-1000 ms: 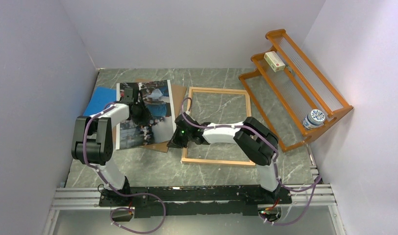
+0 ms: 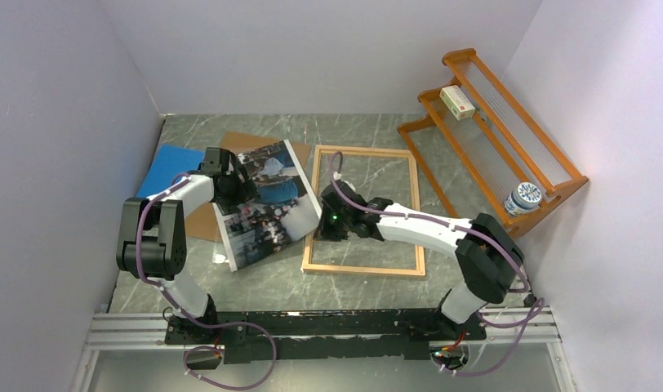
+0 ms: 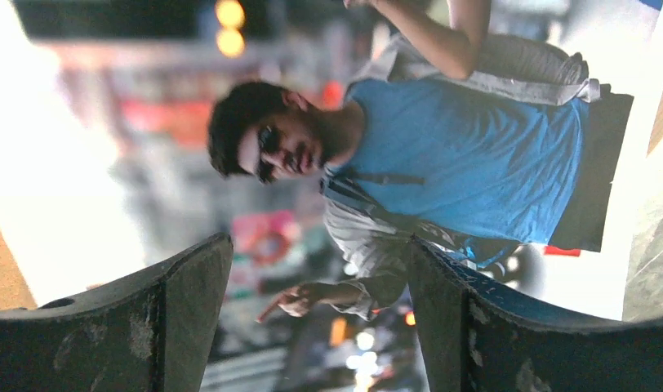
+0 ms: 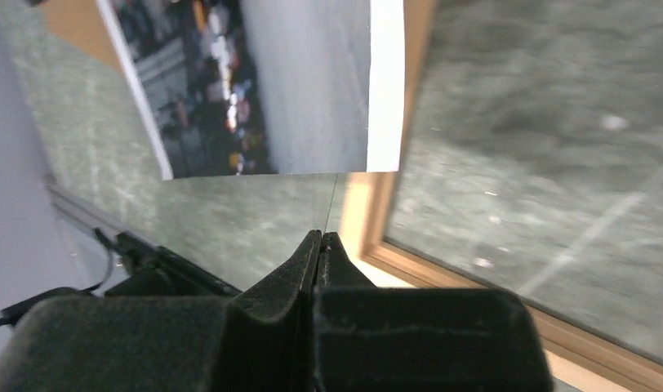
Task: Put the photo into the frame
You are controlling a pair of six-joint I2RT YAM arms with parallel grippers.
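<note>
The photo (image 2: 267, 192) lies turned at an angle over a brown board (image 2: 199, 220), its right corner over the left rail of the wooden frame (image 2: 365, 270). Above the photo's left part, my left gripper is open, with the printed man visible between and beyond its fingers. My right gripper is shut close to the frame's left rail. A hair-thin line runs from its fingertips to the photo's lower edge; what it is cannot be told. The fingers stand apart from the printed edge in the right wrist view.
A blue sheet (image 2: 165, 169) lies at the far left. At the right leans a wooden rack (image 2: 524, 139) with a small box (image 2: 457, 102) and a round tin (image 2: 524, 197). Inside the frame only bare marbled tabletop shows.
My right gripper has moved right. The photo has slid right and rotated counterclockwise, its corner reaching the frame's left rail. The left gripper has hardly moved.
</note>
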